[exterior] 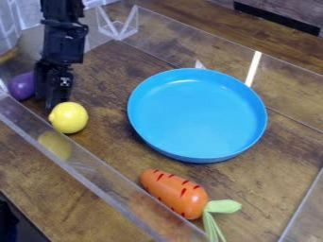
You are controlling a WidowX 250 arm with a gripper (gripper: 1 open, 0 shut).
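Note:
My black gripper [53, 85] is low at the left of the camera view, just right of a purple object [22, 85] that lies by the clear wall and is partly hidden behind the gripper. Its fingers look open, though they are dark and small. A yellow lemon-like object [68, 117] lies just below the gripper. A blue plate [197, 112] fills the middle right, and an orange toy carrot [175, 194] with green leaves lies at the lower middle.
Clear walls [101, 194] bound the wooden surface [127, 156] along the left and right. Bare wood shows above the plate and between the lemon and the carrot.

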